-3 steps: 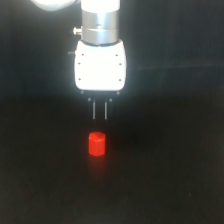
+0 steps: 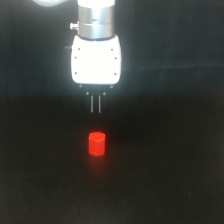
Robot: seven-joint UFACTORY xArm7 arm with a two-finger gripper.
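Observation:
A small red cylinder (image 2: 97,144) stands upright on the dark surface, near the middle of the camera view. Above it in the picture, my gripper (image 2: 96,111) points downward from its white body (image 2: 96,61). Two thin fingers (image 2: 92,104) are parted by a narrow gap, and I see nothing between them. A dark strip separates the fingertips from the cylinder's top, so the two look apart. How far apart they are in depth I cannot tell.
The dark tabletop (image 2: 170,170) around the cylinder looks clear, with no other objects on it. A dark backdrop (image 2: 180,40) fills the area behind the arm.
My gripper sits slightly higher and farther left in the picture, and its fingers appear closer together than before. The red cylinder has stayed in about the same place.

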